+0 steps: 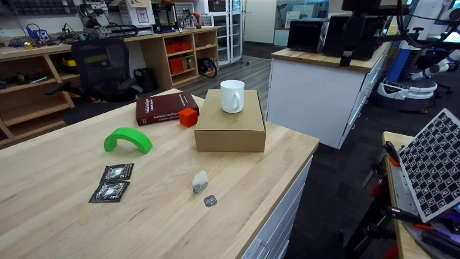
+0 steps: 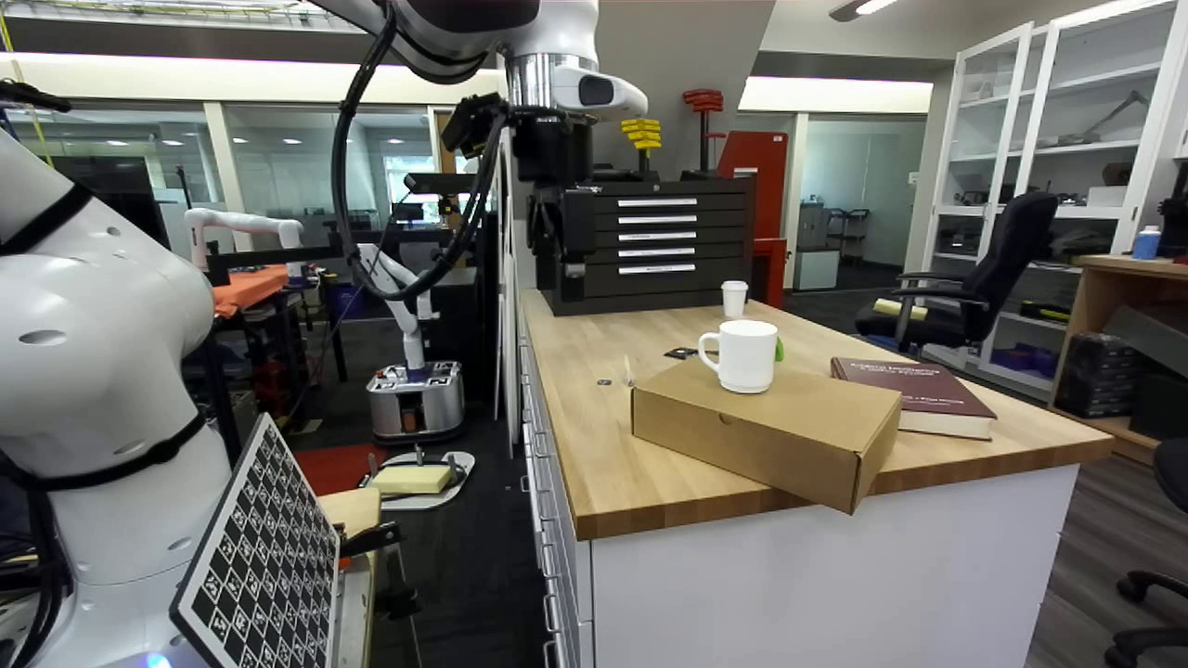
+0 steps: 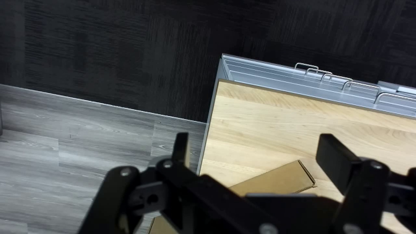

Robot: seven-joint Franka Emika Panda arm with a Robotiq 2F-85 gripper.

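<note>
My gripper stands open in the wrist view, its two black fingers far apart and nothing held between them. Exterior view 2 has the gripper (image 2: 560, 250) hanging in the air, with its fingers hard to make out. Upright on a brown cardboard box (image 1: 229, 140) is a white mug (image 1: 231, 97). A teabag (image 1: 200, 182) with its paper tag (image 1: 210, 200) lies on the wooden table (image 1: 172, 233) in front of the box. Below my fingers, the wrist view shows part of the box (image 3: 273, 181); the mug is out of sight there.
Left of the box are a dark red book (image 1: 166, 108), an orange cube (image 1: 188, 117) and a green arch (image 1: 128, 138). Two black sachets (image 1: 109, 191) lie nearer the front. A white cup (image 2: 734, 299) stands farther along the table. Bare tabletop surrounds the teabag.
</note>
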